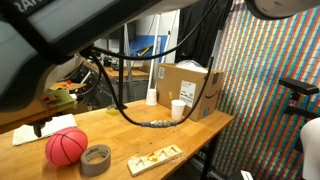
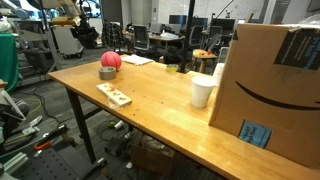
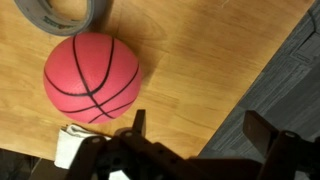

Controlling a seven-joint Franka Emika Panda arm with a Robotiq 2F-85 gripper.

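Observation:
In the wrist view my gripper is open, its two fingers wide apart over bare wood, with nothing between them. A red ball with black lines rests on the table to the left of the fingers, apart from them. Beside the ball lies a grey tape roll, cut off by the top edge of that view. A white sheet shows partly below the ball. In exterior view 1 the arm covers the upper left, and the ball stands next to the tape roll.
A light board with small yellowish pieces lies near the table's edge. At the other end stand a white cup and a large cardboard box. The middle of the table is mostly clear.

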